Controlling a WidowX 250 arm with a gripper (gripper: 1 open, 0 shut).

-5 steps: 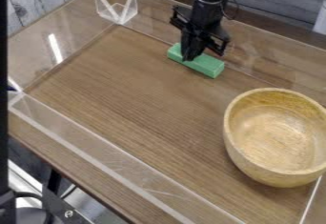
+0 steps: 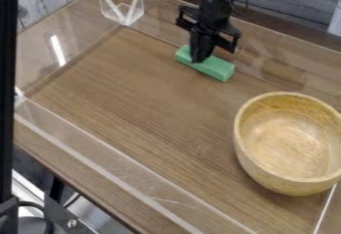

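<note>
My gripper points down at the top centre of the view, its fingertips over the left part of a green block lying on the wooden table. The fingers look closed together. Whether they touch the block, I cannot tell.
A large tan bowl fills the lower right. A clear plastic piece sits at the back left. The middle and lower left of the wooden table are clear. Dark cables or parts lie at the bottom-left corner.
The gripper has shifted very slightly. The block stays in about the same place.
</note>
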